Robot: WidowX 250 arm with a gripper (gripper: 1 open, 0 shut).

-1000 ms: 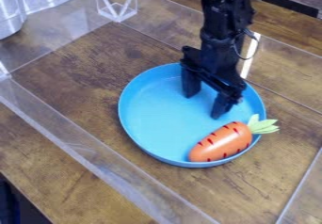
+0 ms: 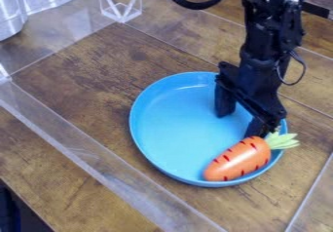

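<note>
My black gripper (image 2: 244, 121) reaches down from the top right over the right part of a blue plate (image 2: 173, 124), its fingers low at the plate's right side, just above an orange toy carrot (image 2: 237, 160) with pale green leaves. The carrot lies in the lower right of the plate, its leaves over the rim. The two black fingers stand apart against the blue plate.
The wooden table (image 2: 78, 75) is clear to the left and right of the plate. A clear plastic edge runs along the lower left. A clear plastic stand (image 2: 120, 7) sits at the top left.
The gripper has shifted right and down toward the carrot's leafy end. The plate, with the carrot in it, appears slightly shifted right and down in the view.
</note>
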